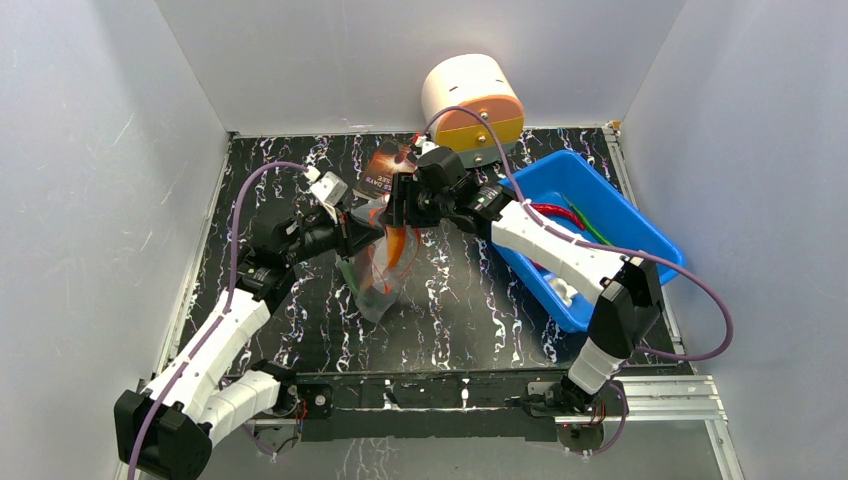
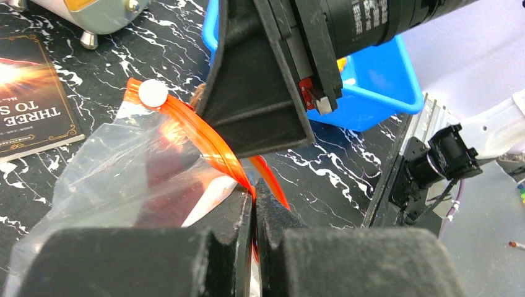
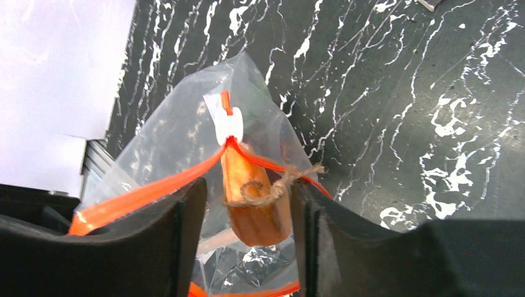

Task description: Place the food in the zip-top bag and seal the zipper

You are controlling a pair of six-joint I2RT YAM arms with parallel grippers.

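The clear zip bag [image 1: 375, 290] with orange zipper [image 2: 198, 133] and white slider [image 2: 153, 93] hangs between my grippers. My left gripper is shut on the orange zipper edge. An orange food item [image 3: 254, 219] with a twine loop at its end is in the bag's mouth. My right gripper stands above it, fingers apart on either side of it in the right wrist view; whether they touch it is unclear. A green shape shows faintly behind the plastic in the top view.
A blue bin [image 1: 640, 245] with red and green peppers and a white item is at the right. A book [image 2: 31, 93] and a rounded box [image 1: 470, 85] stand at the back. Bare marble [image 1: 460, 320] lies in front.
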